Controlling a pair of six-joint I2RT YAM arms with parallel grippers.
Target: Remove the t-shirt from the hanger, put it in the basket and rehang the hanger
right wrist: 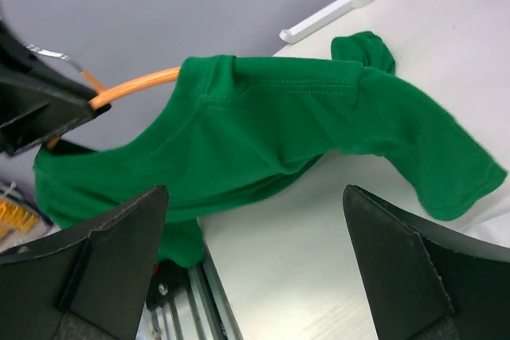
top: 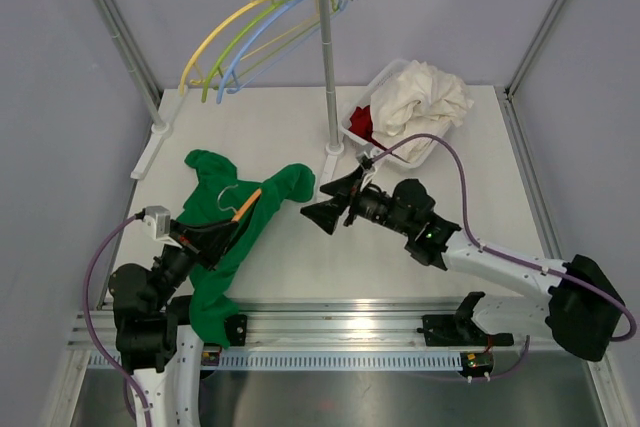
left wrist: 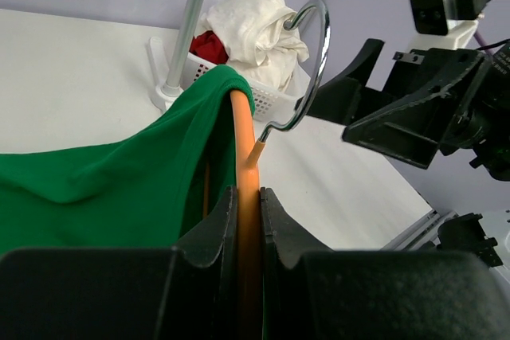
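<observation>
A green t shirt point(top: 235, 222) lies spread over the left of the table, with an orange hanger point(left wrist: 246, 137) partly inside it. My left gripper is shut on the bare orange bar, just outside the cloth. The hanger's silver hook point(left wrist: 320, 41) points up and to the right in the left wrist view. To the right of the shirt, my right gripper point(top: 322, 209) stands open, empty and close to one end of the cloth. In the right wrist view the green fabric point(right wrist: 263, 129) spans the space beyond its spread fingers point(right wrist: 406, 252).
A white rack point(top: 327, 67) at the back left carries yellow, green and blue hangers point(top: 240, 47). Behind my right gripper, a white basket point(top: 352, 125) holds white cloth point(top: 420, 102) and red cloth point(top: 362, 125). The table's right side is bare except for the basket at the back.
</observation>
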